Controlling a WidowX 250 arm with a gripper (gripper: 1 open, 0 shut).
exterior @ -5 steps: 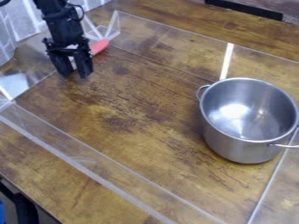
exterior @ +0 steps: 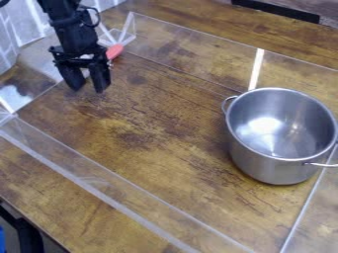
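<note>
My black gripper [exterior: 82,71] is at the upper left, low over the wooden table near the clear tray edge, its fingers pointing down; whether anything sits between them I cannot tell. A small red object [exterior: 114,51] lies just behind it, partly hidden by the gripper. A large steel pot [exterior: 280,133] with side handles stands on the right, well apart from the gripper, and looks empty.
The middle of the wooden table [exterior: 158,119] is clear. Transparent strips or panels run along the left and front edges, and a pale strip [exterior: 256,69] lies behind the pot.
The gripper has shifted slightly down and to the right from where it was about a second ago. The pot has not moved.
</note>
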